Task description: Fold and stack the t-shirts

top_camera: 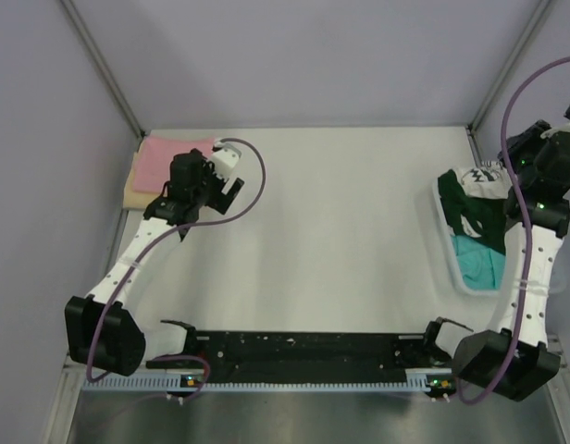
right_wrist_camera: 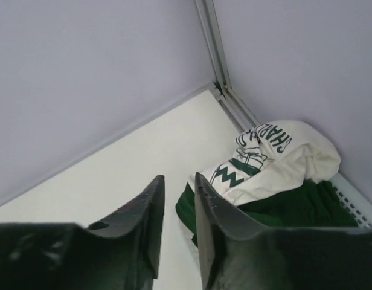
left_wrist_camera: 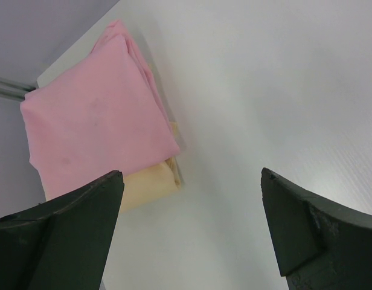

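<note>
A folded pink shirt [left_wrist_camera: 101, 115] lies on a folded pale yellow one [left_wrist_camera: 151, 184] at the table's back left. My left gripper [top_camera: 231, 191] stands open just right of this stack, with nothing between its fingers. The white bin [top_camera: 444, 236] on the right holds a white shirt with dark lettering [right_wrist_camera: 288, 148], a dark green one [top_camera: 484, 217] and a teal one [top_camera: 477, 264]. My right gripper is raised above the bin's back end. A narrow gap parts its fingertips, and the dark green shirt's edge shows through it; the white shirt lies beyond them.
The middle of the white table [top_camera: 331, 231] is bare. Walls rise close behind the stack and along the right side of the bin. My right arm covers part of the bin.
</note>
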